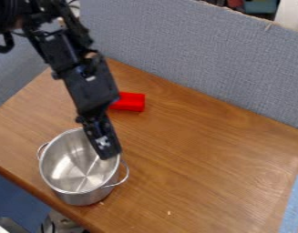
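My gripper [105,142] hangs from the dark arm at the left, its tip over the back right part of a steel pot [68,177] with two handles at the near left of the wooden table. The gripper looks shut, with nothing visible between its fingers. A red block [129,102] lies behind the arm, partly hidden by it.
The wooden table [212,173] is clear to the right of the pot. A grey padded wall [200,55] runs along the back. A light blue strip [289,205] lies at the near right, and the table's edge is close at the lower left.
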